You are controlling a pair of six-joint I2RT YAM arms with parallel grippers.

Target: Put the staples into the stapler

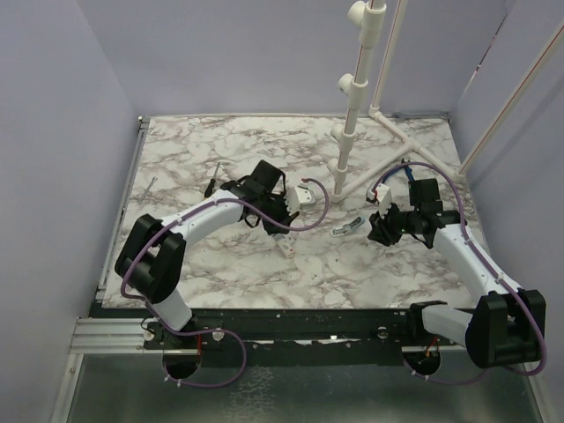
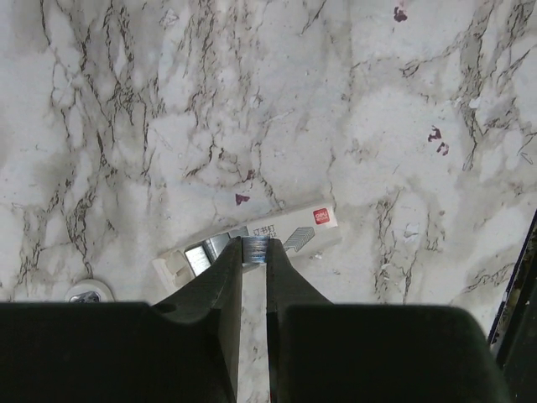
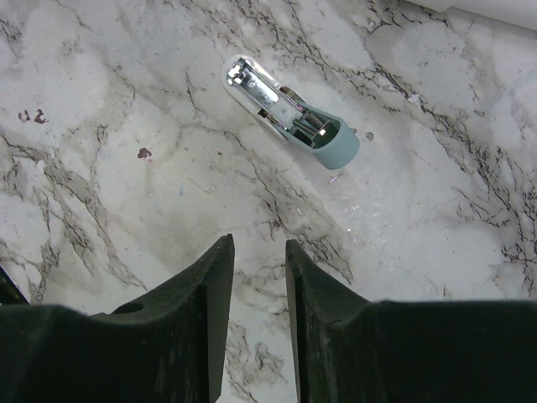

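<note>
My left gripper is shut on a small silver piece, apparently a staple strip, held above the white staple box (image 2: 302,225). In the left wrist view silver staples sit in the box's left part. An open stapler (image 3: 325,143), pale blue with its metal rail showing, lies on the marble to the right of the box, seen also in the top view (image 1: 348,226). My right gripper hangs beside and nearer the front than the stapler, part open with nothing between its fingers.
A white pipe frame (image 1: 370,181) stands behind the stapler. A few tools (image 1: 212,181) lie at the back left. The marble table (image 1: 370,273) is clear in front of the stapler.
</note>
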